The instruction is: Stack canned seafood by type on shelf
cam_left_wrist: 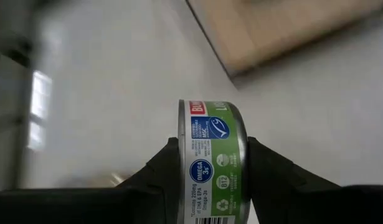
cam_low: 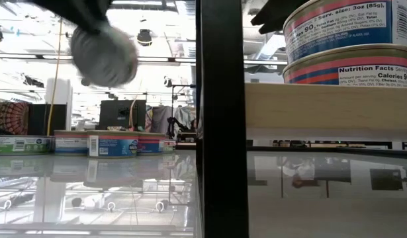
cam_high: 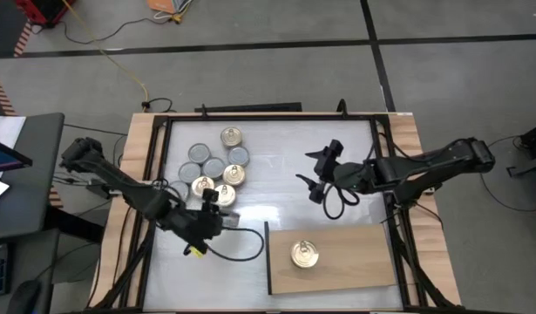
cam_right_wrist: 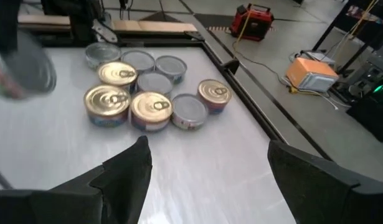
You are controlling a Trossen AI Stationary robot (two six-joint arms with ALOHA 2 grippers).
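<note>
A green-label tuna can (cam_left_wrist: pixel 213 162) is clamped on its edge between the fingers of my left gripper. That can (cam_low: pixel 104 56) hangs tilted above the table in the low view, silver face showing. My right gripper stands open over the table's right side, with nothing between its fingers. On the wooden shelf (cam_high: pixel 355 257) sits a gold-topped can (cam_high: pixel 304 254); from the low view it is a stack of two blue-and-pink-label cans (cam_low: pixel 349 30). Gold-topped cans (cam_right_wrist: pixel 151 107) and silver-topped cans (cam_right_wrist: pixel 190 109) stand grouped at the table's back left.
A black upright panel (cam_low: pixel 223 119) borders the shelf's left end. Black frame rails (cam_high: pixel 268 116) edge the table. The shelf board right of the stack is bare, and the table's middle is clear.
</note>
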